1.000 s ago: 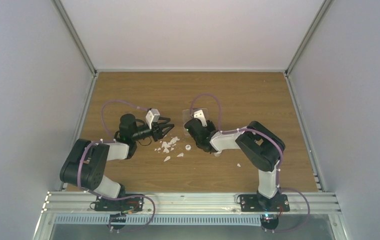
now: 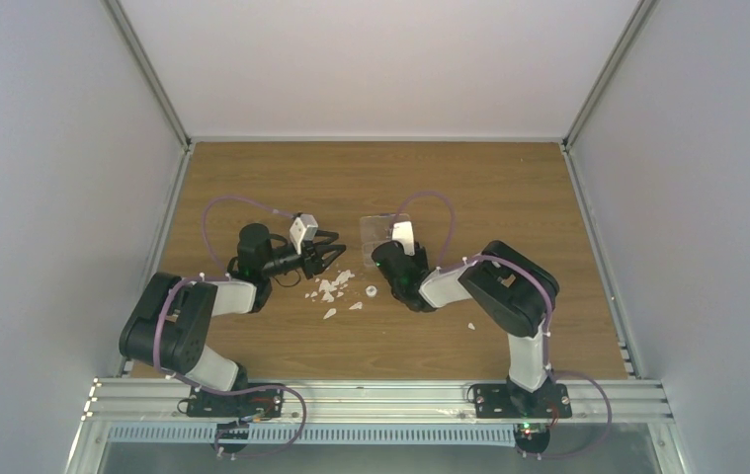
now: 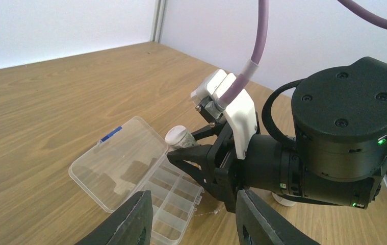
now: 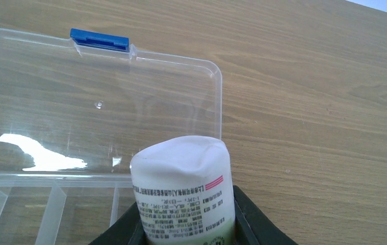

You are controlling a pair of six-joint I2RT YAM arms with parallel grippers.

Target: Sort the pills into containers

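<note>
A white pill bottle point(image 4: 183, 191) with printed text fills the space between the right gripper's fingers point(image 4: 257, 222), which are shut on it. In the left wrist view the same bottle point(image 3: 178, 137) shows above the clear compartment box, held in the right gripper. The box has an open lid point(image 4: 99, 102) with a blue latch and a row of compartments point(image 3: 171, 199); its lid lies folded back flat. The left gripper point(image 2: 343, 242) stands open to the left of the box, nothing between its fingers. No pills can be made out in the compartments.
Several white scraps point(image 2: 329, 286) lie on the table in front of the left gripper. A small round white cap point(image 2: 371, 291) sits near them, and a single scrap point(image 2: 471, 326) lies farther right. The back of the table is clear.
The right gripper has shifted to the right over the box and turned a little, still around the bottle. The left arm has stayed nearly still.
</note>
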